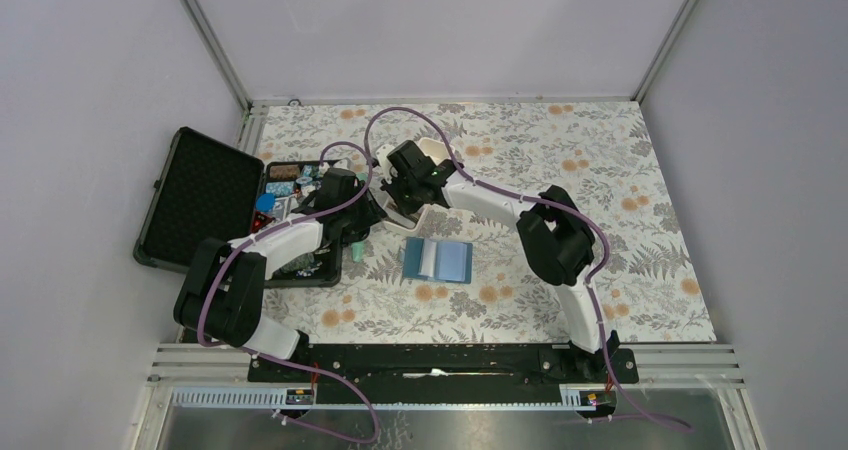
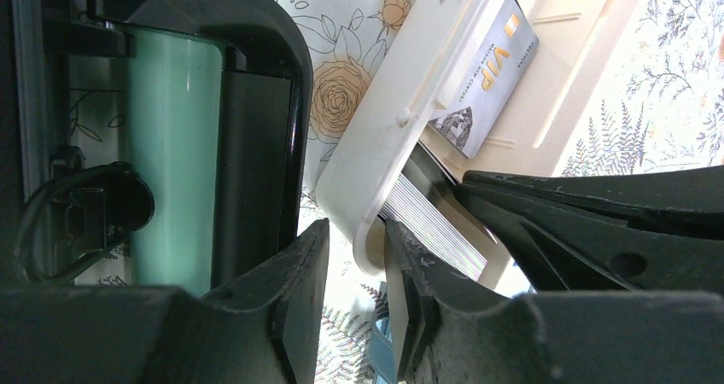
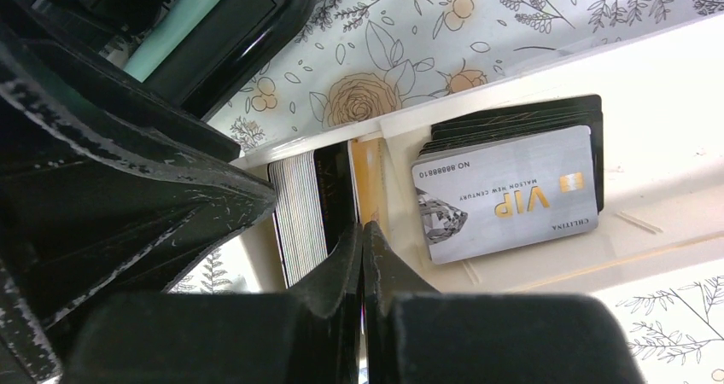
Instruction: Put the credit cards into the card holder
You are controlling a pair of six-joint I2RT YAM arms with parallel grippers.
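Note:
The blue card holder (image 1: pixel 455 261) lies spread open below the white tray (image 1: pixel 397 228) in the top view. In the right wrist view, silver VIP cards (image 3: pixel 505 194) lie flat over dark ones in one compartment, while a packed row of white-edged cards (image 3: pixel 296 218) and a black card (image 3: pixel 334 188) stand on edge in another. My right gripper is shut, its tips at the black card; a thin card is pinched between them. My left gripper stands open around the tray's corner wall, one finger outside and one inside.
To the left, an open black case (image 1: pixel 333 279) holds several items, its lid (image 1: pixel 202 198) folded outward. A green object (image 2: pixel 175 158) sits beside the tray in the left wrist view. The right side of the table (image 1: pixel 640 270) is clear.

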